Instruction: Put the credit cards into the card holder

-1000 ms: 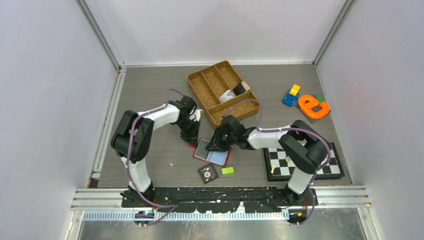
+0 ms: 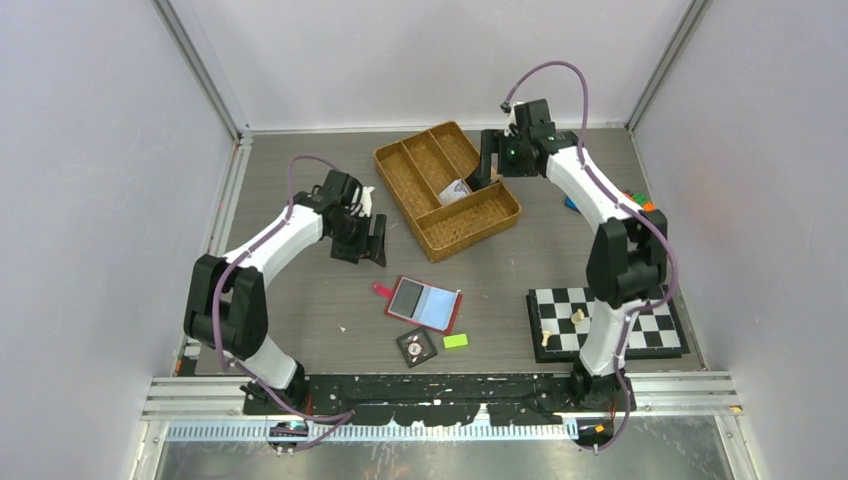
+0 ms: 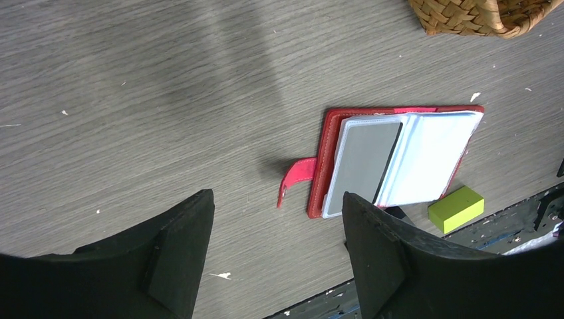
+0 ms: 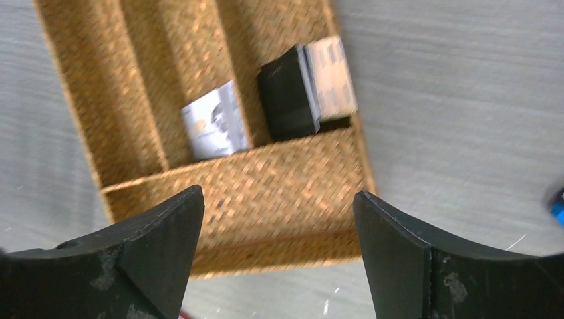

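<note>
A red card holder with a red strap lies open on the table, its grey and pale panels facing up, also seen in the left wrist view. My left gripper is open above the table, up and left of the holder in the top view. My right gripper is open over the woven basket, which holds a white card pack and a black-faced stack of cards with pale edges in separate compartments.
A lime block and a dark square item lie by the front edge. A chessboard sits at front right, toys at back right behind the right arm. The left-middle table is clear.
My right gripper has risen from over the card holder to over the basket at the back. My left gripper has drawn back left from the holder.
</note>
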